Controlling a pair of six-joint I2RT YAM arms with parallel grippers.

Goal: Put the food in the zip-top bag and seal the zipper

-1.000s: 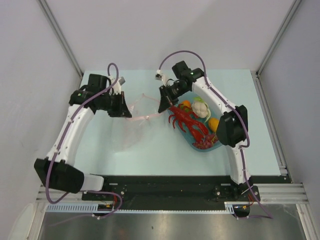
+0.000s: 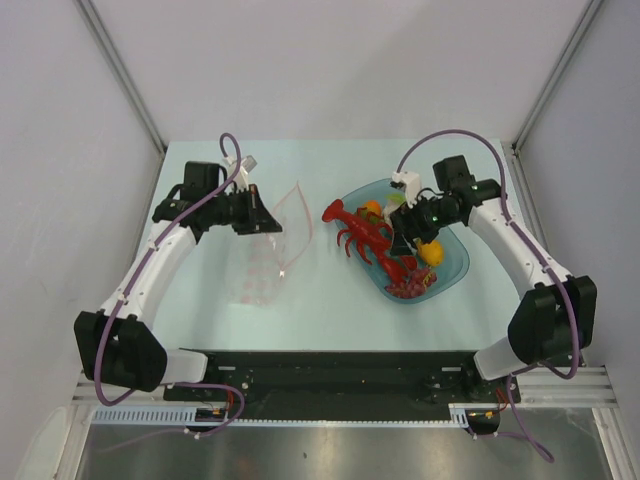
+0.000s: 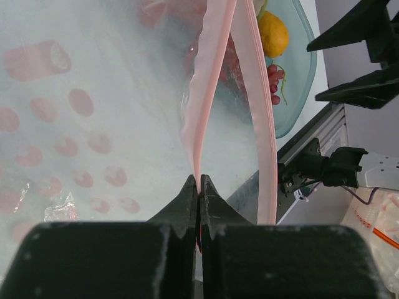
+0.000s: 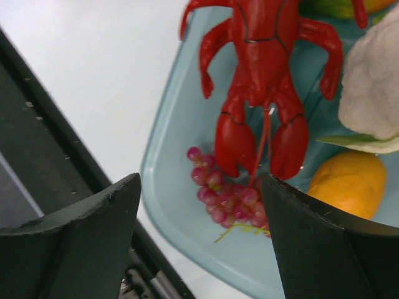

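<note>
The clear zip bag stands open at centre-left, its pink zipper strips parted. My left gripper is shut on the bag's edge at one strip. My right gripper hangs open over the blue bin, above red grapes and a yellow fruit. A red lobster lies in the bin beside a white vegetable, partly hidden by the right arm in the top view.
The white table is clear in front of the bag. Its dark front edge runs below both arms.
My right gripper has left the bag's zipper and moved rightward over the bin, now open. The zipper strip it was at has relaxed. The left gripper stays at the bag.
</note>
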